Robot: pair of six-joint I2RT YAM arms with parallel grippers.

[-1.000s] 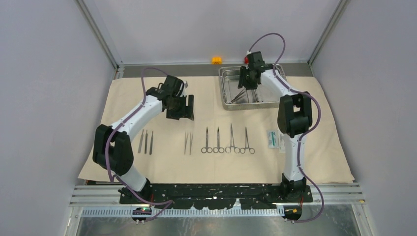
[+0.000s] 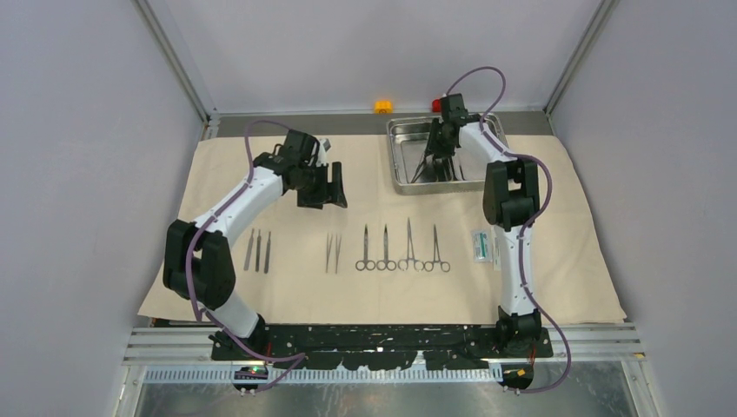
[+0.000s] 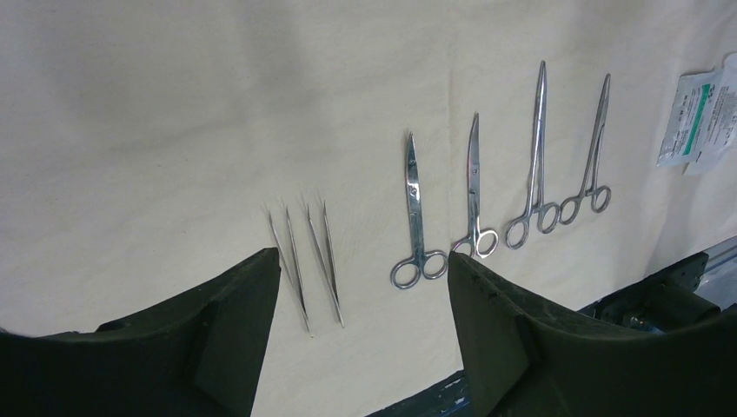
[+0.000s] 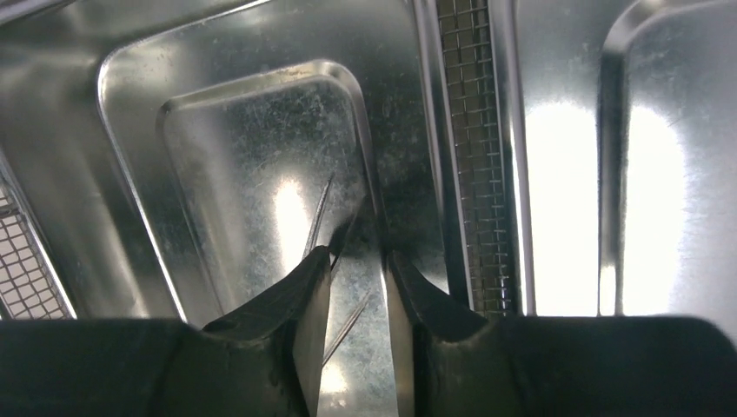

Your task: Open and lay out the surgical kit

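My right gripper is inside the metal tray [image 2: 395,165], its fingers part open. A thin pointed instrument [image 4: 319,215] lies on the tray floor at the tip of its left finger; the finger hides the lower end. Another thin metal piece [image 4: 346,330] shows through the gap between the fingers. Over the cloth, my left gripper hangs open and empty, above the laid-out tools. Below it are two tweezers [image 3: 326,261], two scissors [image 3: 414,200] and two clamps [image 3: 539,139], all lying flat and side by side.
Three slim handles [image 2: 258,250] lie at the cloth's left. Flat packets [image 2: 481,246] rest on the right, beside the right arm. A yellow object [image 2: 383,107] and a red one [image 2: 436,105] stand behind the tray. Bare cloth [image 2: 365,165] separates left gripper and tray.
My right gripper has shifted slightly right and toward the near side within the tray. The left gripper has drifted a little to the right. The laid-out tools have not moved.
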